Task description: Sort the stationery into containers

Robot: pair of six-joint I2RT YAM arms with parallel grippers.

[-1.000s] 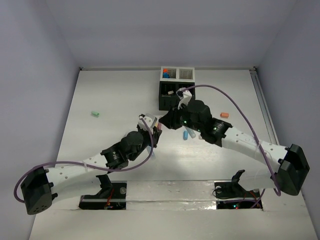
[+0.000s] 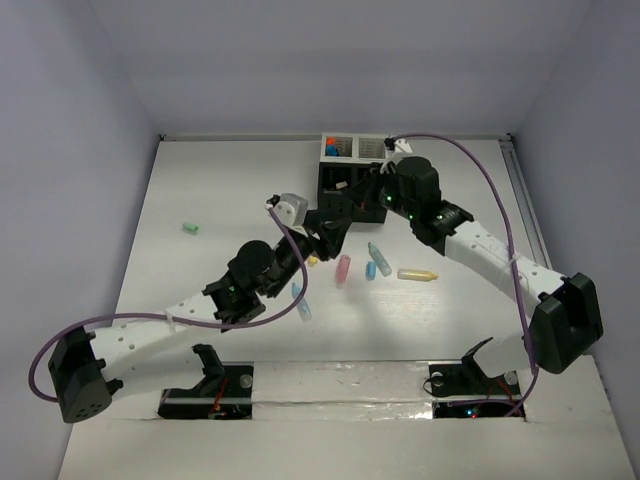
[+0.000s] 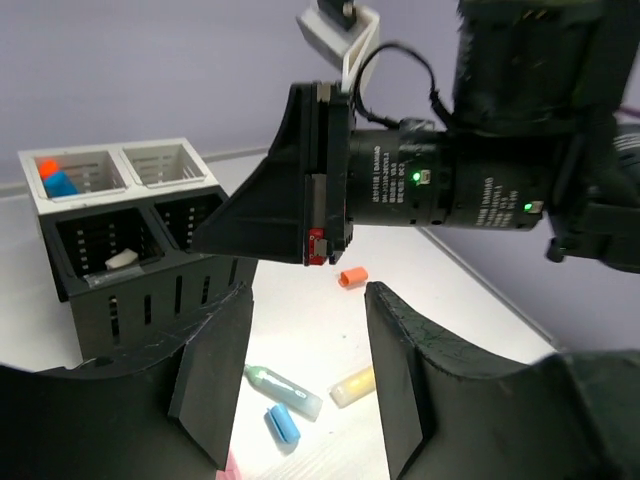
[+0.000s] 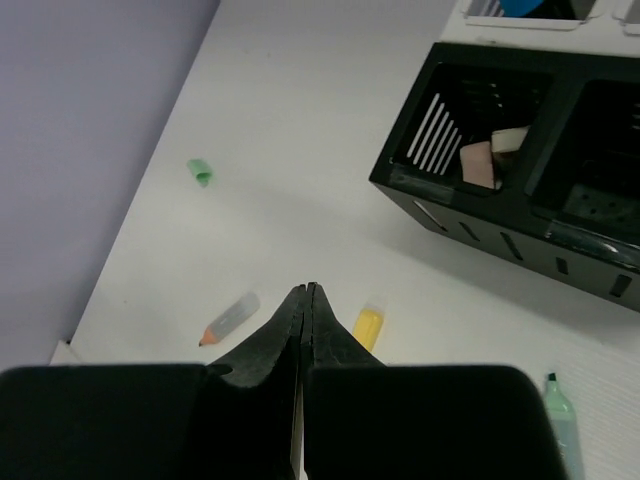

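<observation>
My left gripper (image 2: 336,226) hovers in front of the organizer; its fingers (image 3: 215,350) are apart with nothing between them in the left wrist view. Near the black bins, my right gripper is shut, nothing showing between its fingertips. Below the left gripper is a pink marker-like piece (image 2: 343,270), seemingly on the table. Also on the table are a green marker (image 3: 284,390), a blue cap (image 3: 284,425), a yellow marker (image 2: 417,275) and a light blue marker (image 2: 302,302). A green cap (image 4: 200,171) lies apart at left.
The organizer has black front bins (image 3: 130,300) and white rear bins (image 2: 355,136). A pink eraser (image 4: 477,165) and a whitish one (image 4: 508,141) sit in the front left bin. An orange cap (image 3: 353,277) lies right of it. The two arms are close together.
The pink piece was between the two grippers; now it is over formerly bare table. The right gripper has moved back to the bins. The left has moved up and right.
</observation>
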